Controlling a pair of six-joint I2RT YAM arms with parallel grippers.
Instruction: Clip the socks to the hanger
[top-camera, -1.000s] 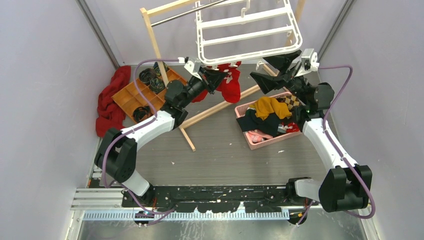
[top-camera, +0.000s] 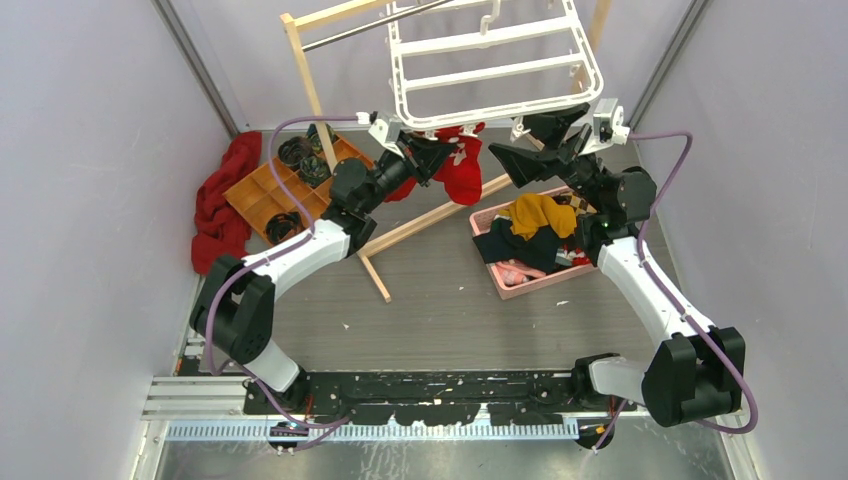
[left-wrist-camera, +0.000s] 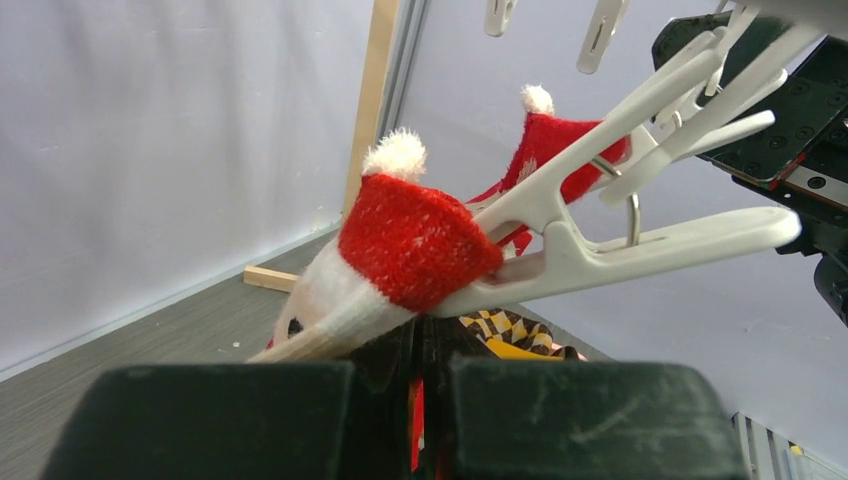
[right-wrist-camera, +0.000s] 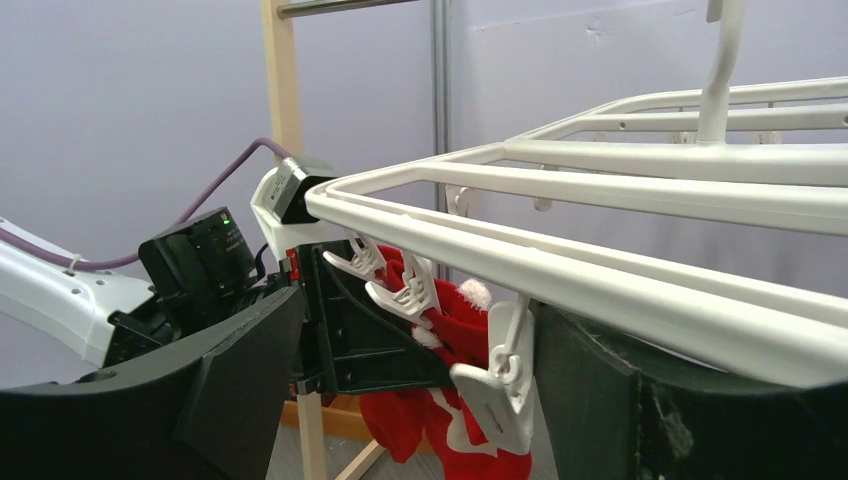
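Note:
Under the front bar of the white hanger hang red socks. My left gripper is shut among them. In the left wrist view a red-and-white sock with a white pompom lies just past its fingertips, cuff against a white clip. Whether cloth is pinched there, I cannot tell. A second red sock hangs behind. At the hanger's front right, my right gripper is open. Its spread fingers stand around an empty-looking white clip, no sock between them.
A pink basket of mixed socks stands below my right arm. To the left lie an orange divided tray and a red cloth. The wooden stand slants under the hanger. Floor in the middle is clear.
My right gripper has moved a little left, toward the clip at the hanger's front right. The hanger has shifted slightly. My left arm and the socks look nearly unchanged.

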